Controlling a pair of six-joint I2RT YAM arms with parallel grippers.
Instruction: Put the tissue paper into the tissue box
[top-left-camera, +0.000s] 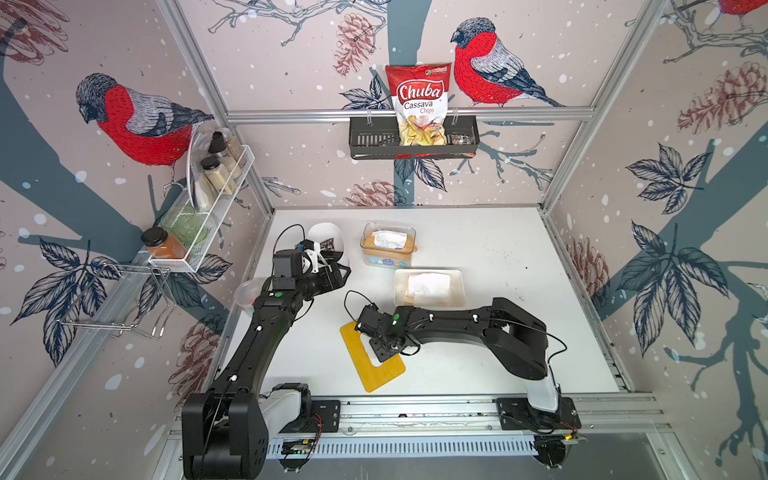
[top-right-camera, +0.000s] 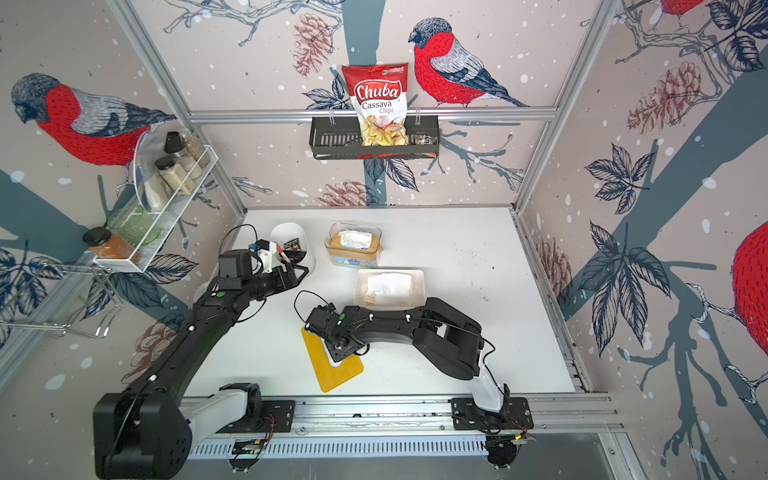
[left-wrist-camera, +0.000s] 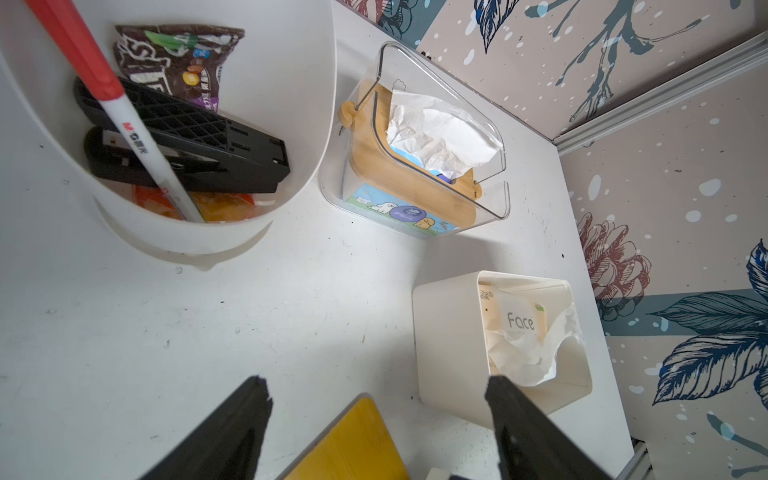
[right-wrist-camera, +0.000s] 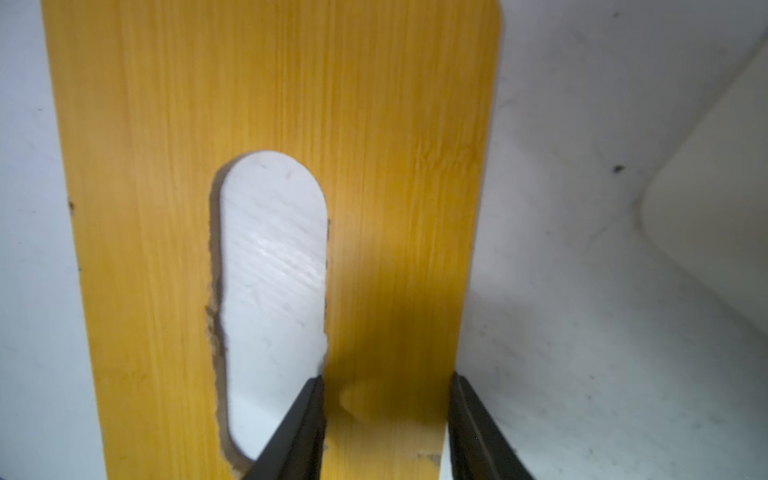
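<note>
The clear tissue box (left-wrist-camera: 408, 204) with a wooden lid (top-left-camera: 375, 244) and white tissue sits at the back centre. In front of it, a cream tray (left-wrist-camera: 448, 344) holds a tissue pack (top-left-camera: 428, 284). My left gripper (top-left-camera: 336, 276) hangs open near the white bucket, nothing between its fingers in the left wrist view. My right gripper is low over a yellow wooden board (right-wrist-camera: 144, 240) with an oval slot, its fingertips on either side of one strip of it; whether they touch it I cannot tell.
A white bucket (left-wrist-camera: 312, 96) with a pen and snacks stands at the back left. A wire rack (top-left-camera: 209, 224) hangs on the left wall, and a shelf (top-left-camera: 368, 148) with chips on the back wall. The right of the table is clear.
</note>
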